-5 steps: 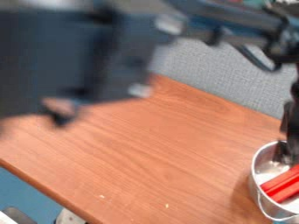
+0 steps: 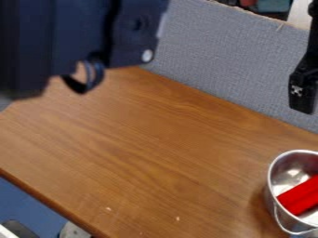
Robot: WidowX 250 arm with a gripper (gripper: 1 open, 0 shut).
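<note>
A metal pot at the right edge of the table holds a red object, long and smooth. A black part of the arm, probably my gripper, hangs above and behind the pot at the right edge, cropped by the frame; I cannot tell whether it is open or shut from this view. A large dark blurred part of the robot fills the upper left, high over the table.
The wooden table is bare across its middle and left. A grey padded panel runs along its back. Blue floor shows at the lower left.
The arm's dark body swept from across the upper view and over the pot up and away; the part at the right now sits clear above the pot. The red object stays in the pot.
</note>
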